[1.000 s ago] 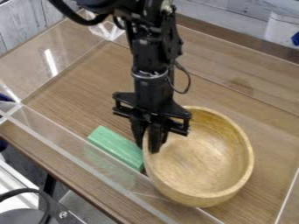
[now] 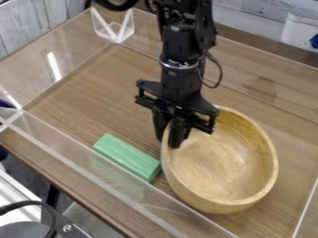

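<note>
My black gripper [image 2: 172,128] is in the middle of the camera view, its fingertips at the upper left rim of a large pale wooden bowl [image 2: 236,167]; I cannot tell whether they grip the rim. A green rectangular block [image 2: 125,156] lies on the wooden table just left of the bowl, at the lower left of the gripper.
The wooden table [image 2: 87,93] has clear room at the upper left and behind the arm. Transparent panels run along the left and front edges. A white object stands at the back right.
The gripper has risen slightly and shifted a little right. The bowl has moved slightly right with it, leaving a little more of the table visible beside the green block.
</note>
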